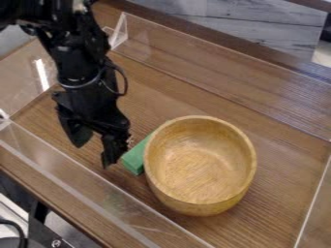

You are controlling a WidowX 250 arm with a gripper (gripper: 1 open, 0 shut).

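Observation:
My black gripper (pixel 95 140) is low over the wooden table at the left, fingers spread open and pointing down, with nothing visible between them. Just right of it lies a green block (pixel 135 155), partly behind a large tan round bowl (pixel 200 194) at the lower centre-right. The bowl is empty.
The wooden table (pixel 233 77) is otherwise clear behind the bowl and to the right. Clear rims or edges run along the left and lower left, and a dark cable shows at the bottom left corner. A pale surface lies beyond the table at the top right.

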